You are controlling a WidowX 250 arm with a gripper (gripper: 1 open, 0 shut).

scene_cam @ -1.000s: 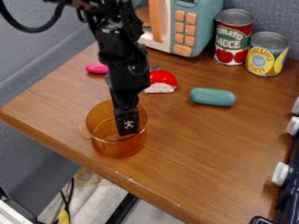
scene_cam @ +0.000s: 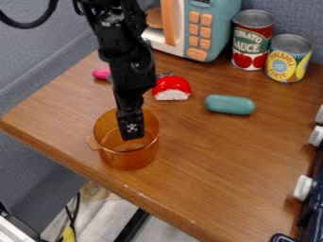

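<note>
My black gripper (scene_cam: pixel 130 123) points straight down into an orange translucent pot (scene_cam: pixel 139 156) near the table's left front edge, its fingertips around the height of the rim. Whether the fingers are open or shut, or hold anything, is hard to tell from this angle.
Behind are a red toy piece (scene_cam: pixel 172 90), a pink object (scene_cam: pixel 101 74), a teal cylinder (scene_cam: pixel 229 105), a toy microwave (scene_cam: pixel 195 28), two cans (scene_cam: pixel 250 47) and a dark appliance with white knobs (scene_cam: pixel 309 213) at right. The front-right tabletop (scene_cam: pixel 228 170) is clear.
The gripper has risen somewhat out of the pot over the last second, with its tips now higher. The pot and other objects look unmoved.
</note>
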